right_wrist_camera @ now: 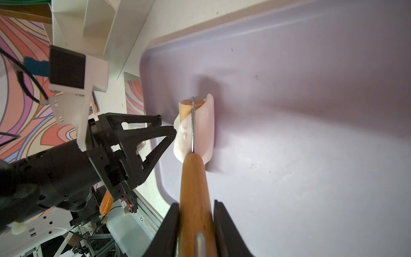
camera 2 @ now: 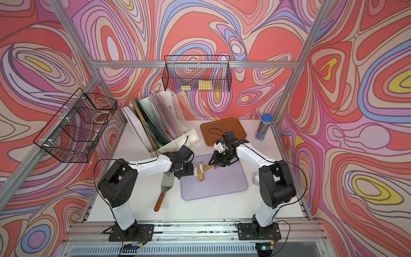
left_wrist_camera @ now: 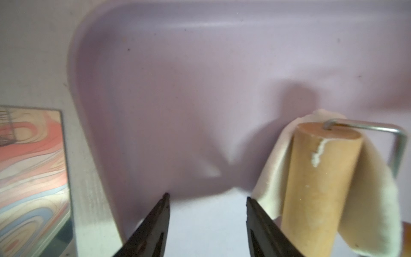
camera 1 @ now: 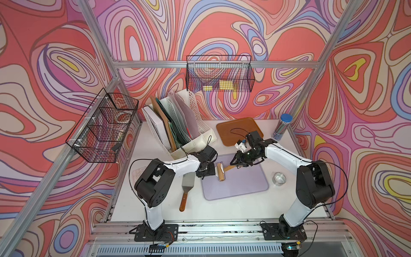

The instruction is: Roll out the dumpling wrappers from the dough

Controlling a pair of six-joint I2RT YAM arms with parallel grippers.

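A small wooden roller [left_wrist_camera: 325,184] with a wire frame stands out above the lilac tray [right_wrist_camera: 299,128], near its left end. White dough [right_wrist_camera: 204,128] clings to the roller and wraps partly around it. My right gripper is shut on the roller's wooden handle [right_wrist_camera: 194,175]. From the left, my left gripper stands open with nothing between its fingers. One of its fingertips [left_wrist_camera: 252,205] is close to the edge of the dough; whether they touch, I cannot tell.
A spatula [camera 1: 185,192] lies left of the tray. A file rack [camera 1: 194,143] and a brown tray [camera 1: 227,135] stand behind. To the right are a clear cup [camera 1: 279,178] and a blue-lidded shaker [camera 1: 281,128]. The tray's right half is bare.
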